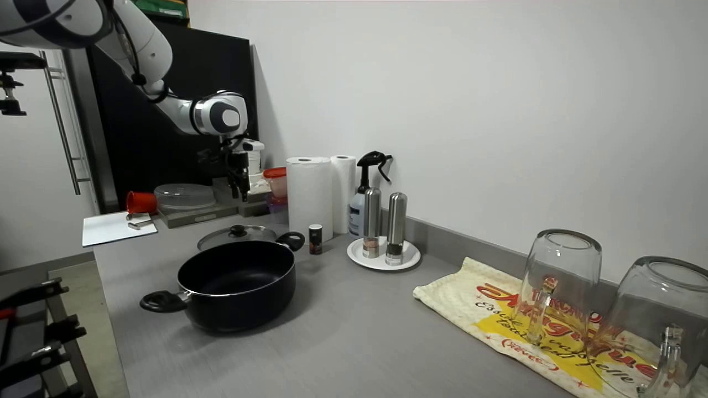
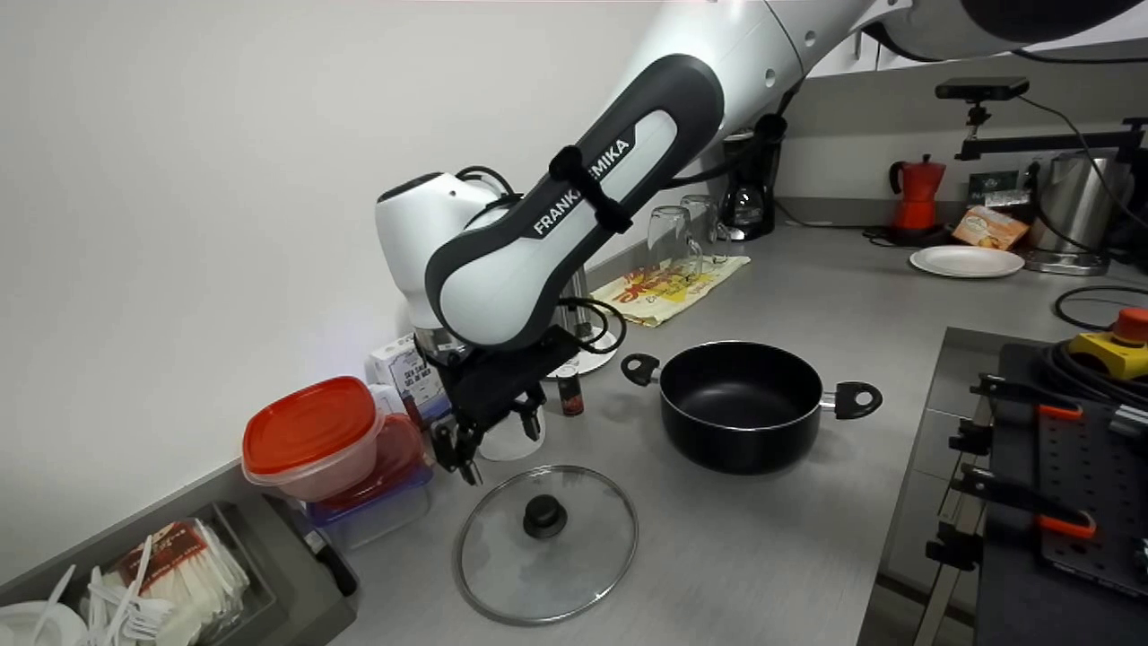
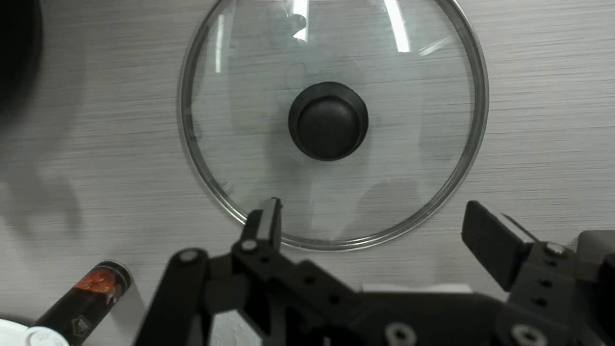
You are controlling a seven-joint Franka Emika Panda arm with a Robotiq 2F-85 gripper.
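A clear glass lid (image 3: 398, 155) with a metal rim and a black knob (image 3: 328, 121) lies flat on the counter. My gripper stands open above the counter, its fingertips beside the lid's wall-side edge in the wrist view, with nothing between them. In exterior view 2 the gripper (image 2: 497, 447) hangs just behind the lid (image 2: 581, 571), apart from its knob (image 2: 544, 516). The black two-handled pot (image 2: 740, 409) is uncovered and empty, to the right of the lid there; exterior view 1 shows the same pot (image 1: 239, 298) in front of the lid (image 1: 215, 237).
A small dark spice shaker (image 1: 315, 239) and paper towel rolls (image 1: 309, 199) stand near the wall. Stacked plastic containers (image 2: 312, 436) are close to the gripper. Two mills (image 1: 396, 225) rest on a white plate (image 1: 416, 260). Open counter lies right of the pot.
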